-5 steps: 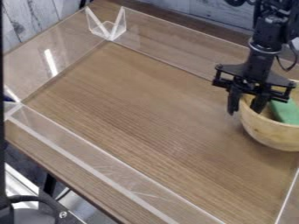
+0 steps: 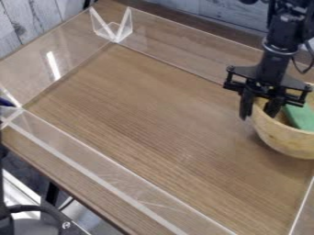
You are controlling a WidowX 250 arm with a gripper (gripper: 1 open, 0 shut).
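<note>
My black gripper (image 2: 260, 103) is at the right of the camera view, reaching down over a yellowish-tan bowl (image 2: 287, 140). Its fingers are at the bowl's near-left rim and inside it; whether they are closed on the rim is hard to tell. A green item (image 2: 299, 117) sits inside the bowl, partly hidden behind the gripper.
The wooden table (image 2: 128, 119) is bare across its middle and left. Clear raised edging runs along its sides, with a clear bracket (image 2: 113, 29) at the back left. A black device with cables (image 2: 28, 223) sits at the lower left, off the tabletop.
</note>
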